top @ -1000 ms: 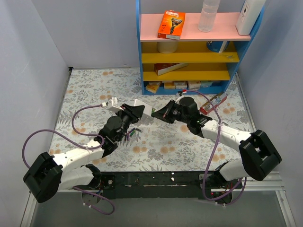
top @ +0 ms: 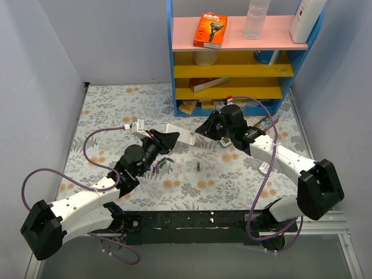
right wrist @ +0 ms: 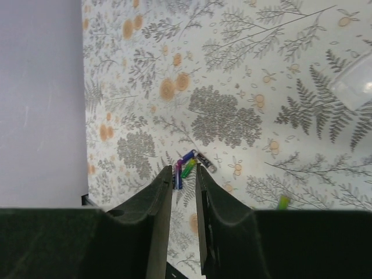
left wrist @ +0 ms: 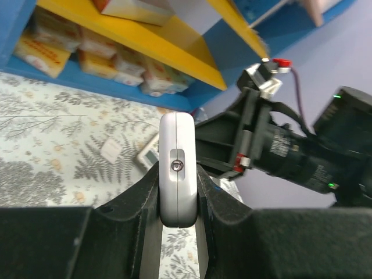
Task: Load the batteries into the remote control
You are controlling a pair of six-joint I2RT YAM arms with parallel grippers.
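Note:
My left gripper (top: 173, 137) is shut on the white remote control (top: 183, 134), holding it up off the table. The left wrist view shows the remote control (left wrist: 178, 197) end-on, with a screw in its end. Close to its right end is my right gripper (top: 200, 132), a little open; its fingers (right wrist: 158, 218) are slightly apart with nothing between them. A green battery (top: 198, 166) lies on the table below the two grippers, also in the right wrist view as a green battery (right wrist: 283, 202). Several small coloured batteries (top: 162, 164) lie together farther left.
A blue-framed shelf (top: 232, 71) holding boxes and bottles stands at the back. A small pale square piece (left wrist: 111, 150) and a white device (left wrist: 150, 152) lie on the table beyond the remote. The front of the patterned table (top: 215, 195) is clear.
The green battery was at my right fingertips by the remote's end; now it lies on the table below. My right gripper has backed away slightly to the right and upward in the top view.

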